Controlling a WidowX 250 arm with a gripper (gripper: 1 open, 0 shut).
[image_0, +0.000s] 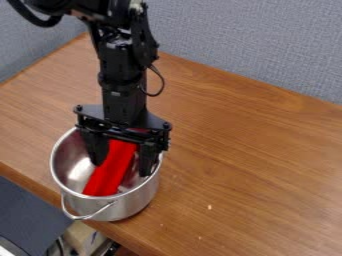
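Observation:
A red oblong block (110, 172) lies inside a silver metal pot (122, 204) with a wire handle, near the table's front-left edge. My black gripper (123, 152) hangs over the pot with its fingers around the upper end of the block, open; whether they touch it I cannot tell.
The wooden table (247, 170) is clear to the right of and behind the pot. A grey-blue wall stands at the back. The table's edge runs close along the pot's front left, with a dark area beyond.

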